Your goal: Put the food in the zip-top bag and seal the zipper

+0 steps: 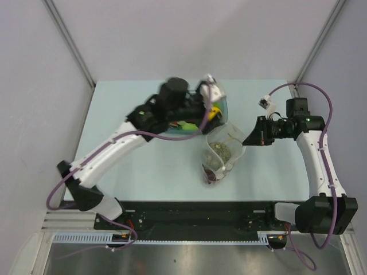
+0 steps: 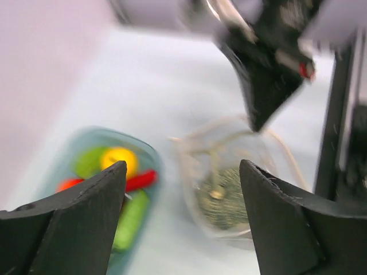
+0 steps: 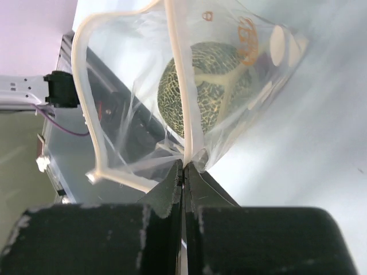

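The clear zip bag (image 1: 211, 171) stands open near the middle of the table, a netted melon (image 3: 203, 91) inside it. My right gripper (image 1: 250, 140) is shut on the bag's zip rim at its right side. My left gripper is open, above and left of the bag, its fingers wide apart in the left wrist view. The blue tub (image 2: 86, 137) of food, with a yellow item (image 2: 120, 154), red and green pieces, lies behind that arm.
The pale blue table (image 1: 114, 114) is clear to the left and right of the bag. A dark front edge (image 1: 189, 209) runs below it.
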